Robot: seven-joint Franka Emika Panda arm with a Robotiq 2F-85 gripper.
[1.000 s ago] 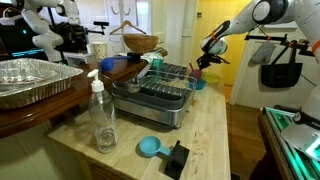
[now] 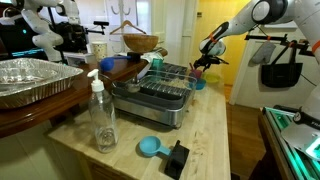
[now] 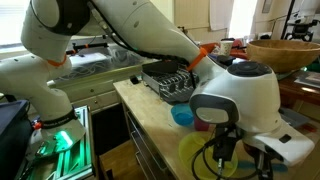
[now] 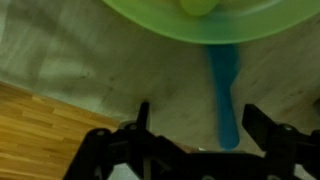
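Note:
A blue utensil handle [image 4: 226,100] lies on the pale counter in the wrist view, its upper end running to the edge of a green bowl [image 4: 160,22]. My gripper is over it, fingers apart, with the handle nearer the right finger [image 4: 252,118]. The handle appears between the fingers in this view, but contact cannot be made out. In exterior view 2 the yellow-green bowl [image 3: 190,150] shows beside my large white wrist, which hides part of it. My gripper's fingers are hard to make out there.
A blue cup [image 3: 182,115] stands near the bowl. Behind it is a metal dish rack [image 2: 155,97]. A soap bottle [image 2: 102,118] and a blue scoop [image 2: 151,146] sit at the counter's other end. Bare counter lies along the front edge.
At the far end of the counter my arm has shifted only slightly. The other objects look the same.

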